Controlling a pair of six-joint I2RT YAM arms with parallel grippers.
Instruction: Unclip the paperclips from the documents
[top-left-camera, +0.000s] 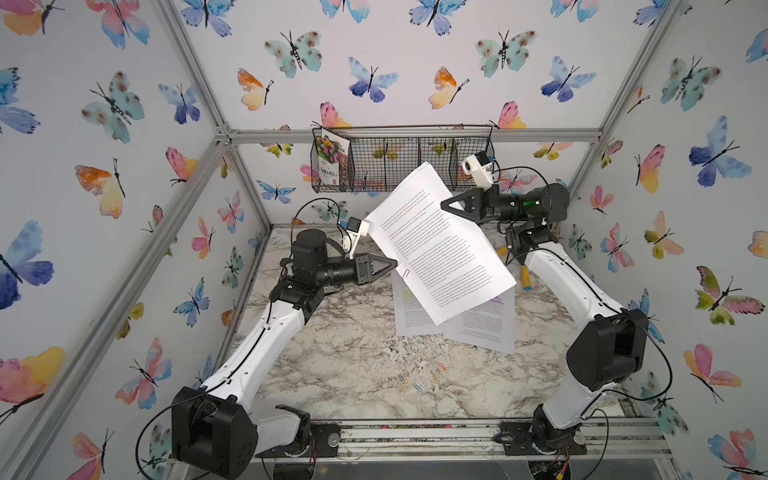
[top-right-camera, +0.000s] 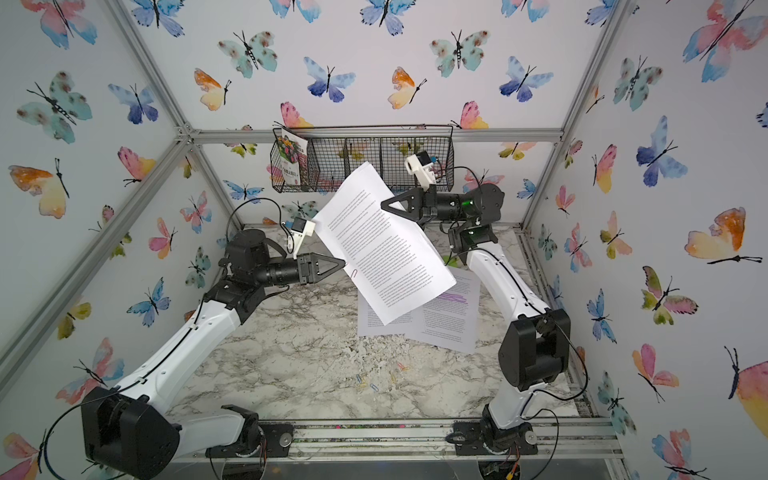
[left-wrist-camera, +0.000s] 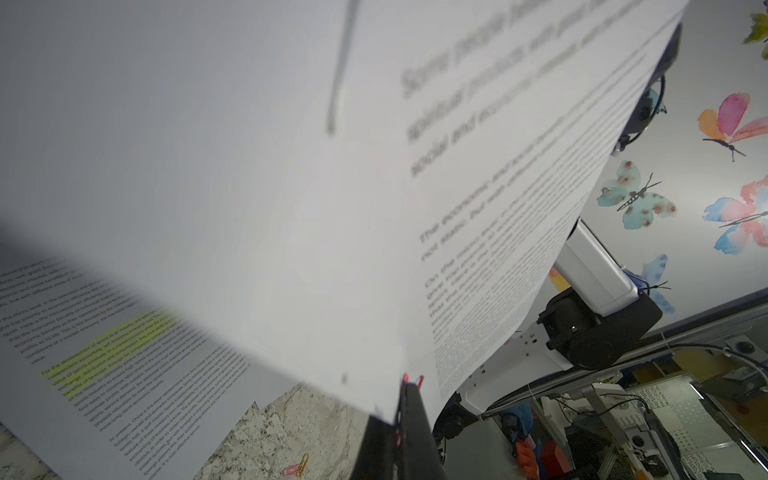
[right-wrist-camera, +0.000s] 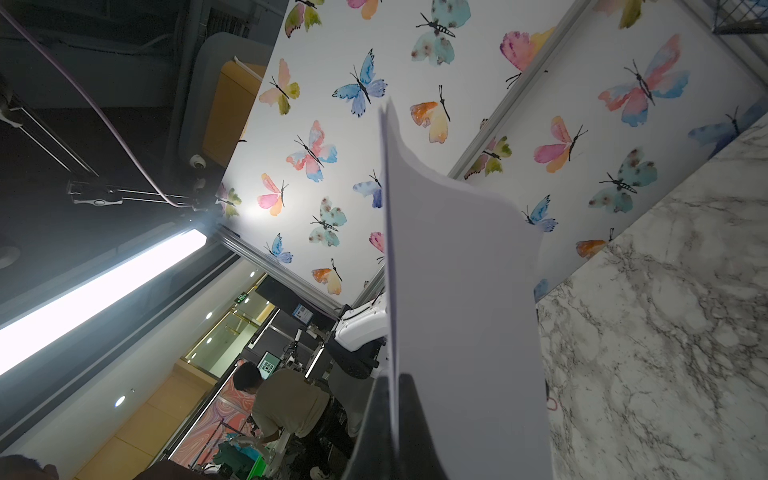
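A printed document (top-left-camera: 440, 248) hangs raised between my two grippers. My right gripper (top-left-camera: 445, 205) is shut on its upper right edge; in the right wrist view the sheets (right-wrist-camera: 464, 320) stand edge-on between the fingers. My left gripper (top-left-camera: 393, 265) is shut at the lower left edge, where a pinkish-red paperclip (top-right-camera: 354, 273) shows beside the fingertips. In the left wrist view red wire (left-wrist-camera: 420, 380) shows at the shut fingers, with the paper edge behind; whether the clip is between them or still on the sheets is hard to tell.
More documents (top-left-camera: 488, 328) lie on the marble table (top-left-camera: 320, 368) below, with loose coloured paperclips (top-left-camera: 416, 385) near the front. A wire basket (top-left-camera: 384, 160) hangs at the back wall. The table's left and front areas are mostly clear.
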